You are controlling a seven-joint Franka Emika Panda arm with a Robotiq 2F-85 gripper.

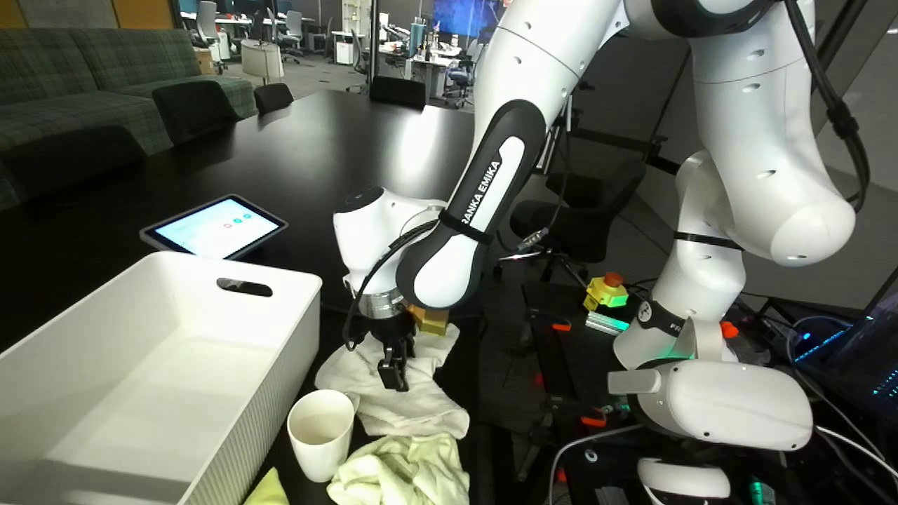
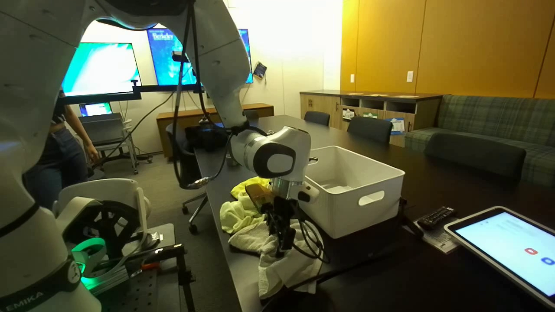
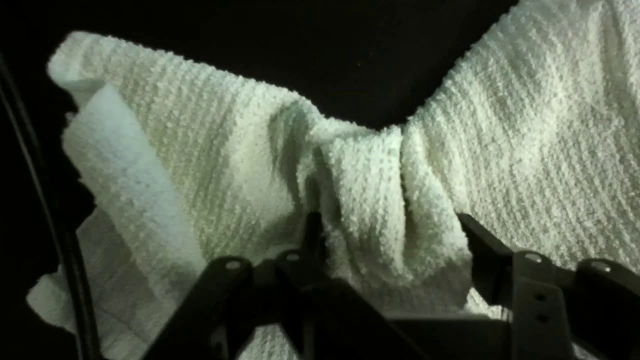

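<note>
A white towel (image 1: 429, 404) lies crumpled on the dark table beside the bin. My gripper is down at this towel, its fingers part open. In the wrist view a bunched fold of the towel (image 3: 372, 198) rises between the two dark fingers. A gap seems to show around the fold, so a firm hold is not visible. From the second exterior view, the gripper (image 2: 283, 247) points downward onto the cloth, with its fingertips against it.
A large white bin (image 1: 244, 404) stands beside the towel. Near it are a white cup (image 1: 321, 433) and a pale green cloth (image 1: 404, 471). A tablet (image 1: 215, 227) lies behind the bin, and a remote (image 2: 435, 217) sits near it. The far table is clear.
</note>
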